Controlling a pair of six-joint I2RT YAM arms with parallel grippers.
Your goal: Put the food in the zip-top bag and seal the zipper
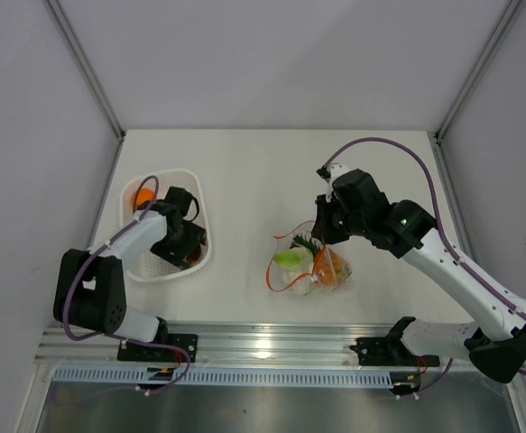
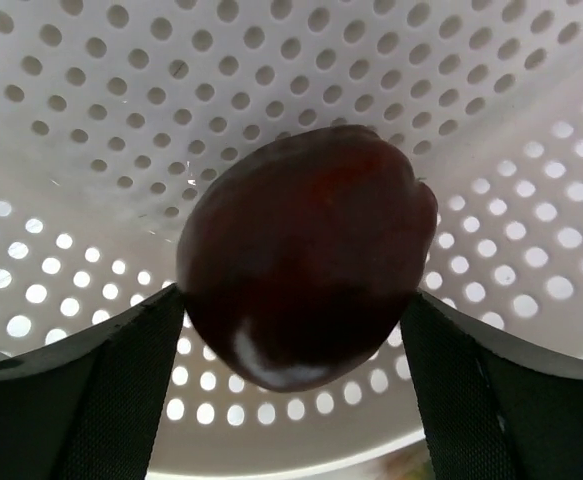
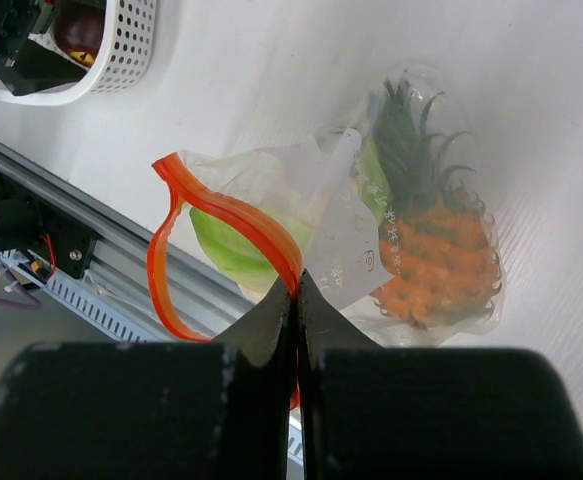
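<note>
A dark red, roundish fruit (image 2: 306, 255) lies in the white perforated basket (image 1: 199, 185), filling the middle of the left wrist view. My left gripper reaches down into the basket with its fingers apart, one on either side of the fruit. Whether both press on it is hard to tell. The clear zip bag (image 3: 346, 220) has an orange-red zipper rim (image 3: 236, 215) with its mouth spread. My right gripper is shut on that rim. Inside the bag are a pineapple-like item (image 3: 436, 260) and a light green item (image 3: 233, 250).
An orange item (image 1: 143, 197) sits at the back left of the basket. White table (image 1: 244, 198) lies bare between basket and bag. A metal rail (image 1: 263, 334) runs along the front edge.
</note>
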